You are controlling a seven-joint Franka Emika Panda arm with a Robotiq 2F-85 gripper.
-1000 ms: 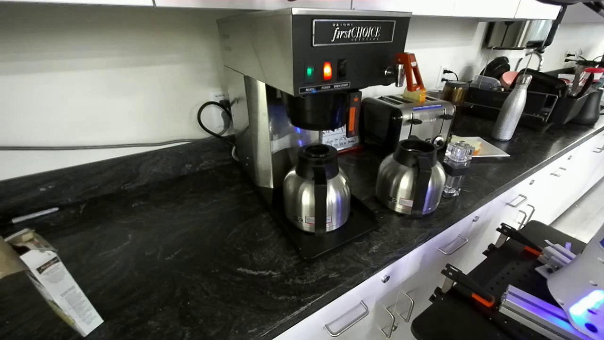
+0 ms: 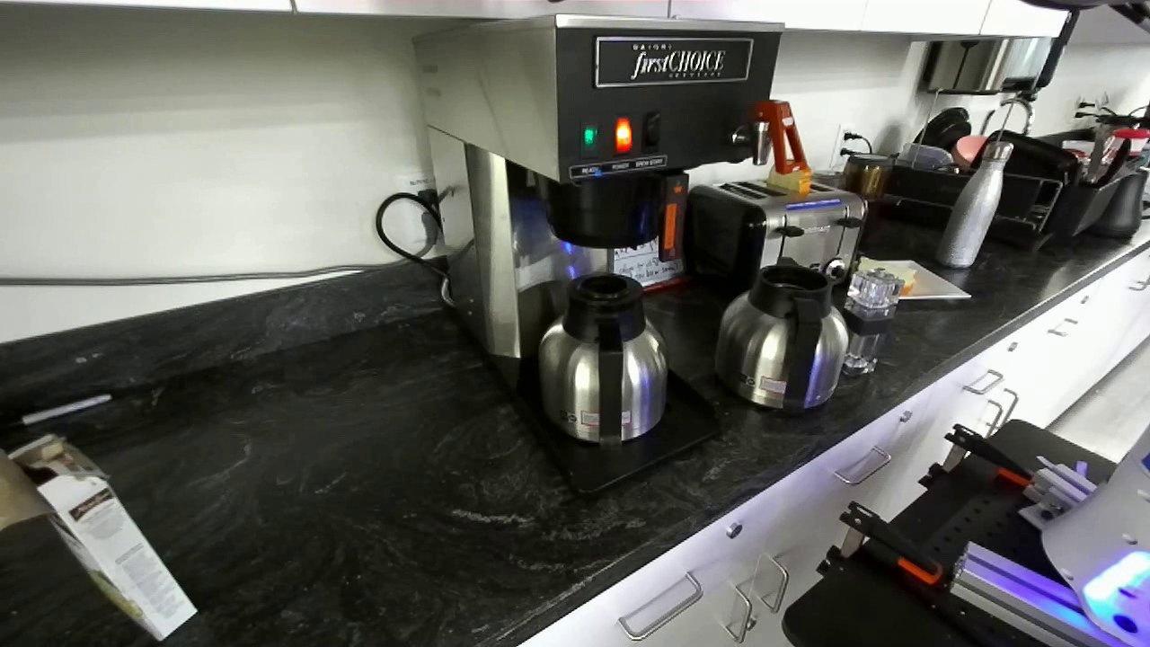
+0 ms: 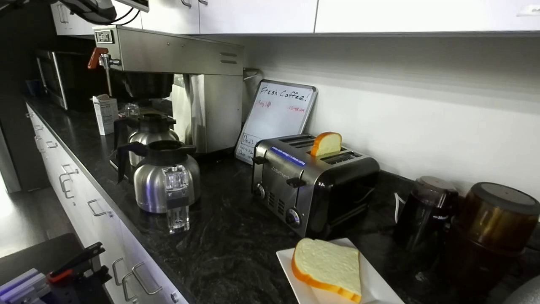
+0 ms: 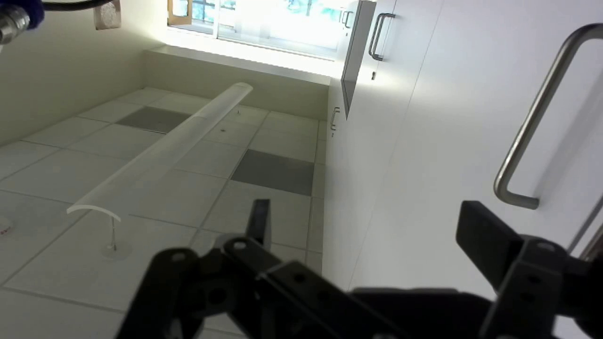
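Note:
Wide apart, the two black fingers of my gripper show in the wrist view with nothing between them. Behind them are white cabinet doors and a tiled ceiling, so the gripper is turned away from the counter. On the counter, one slice of bread stands in a slot of the steel toaster. Another slice lies on a white plate. One steel carafe sits on the coffee maker's base, under its brew basket; a second carafe stands on the counter beside it.
The coffee maker fills the counter's middle. A clear grinder stands close to the second carafe. Farther right are a silver bottle and a dish rack. An opened carton stands at the left; the dark counter between it and the coffee maker is bare.

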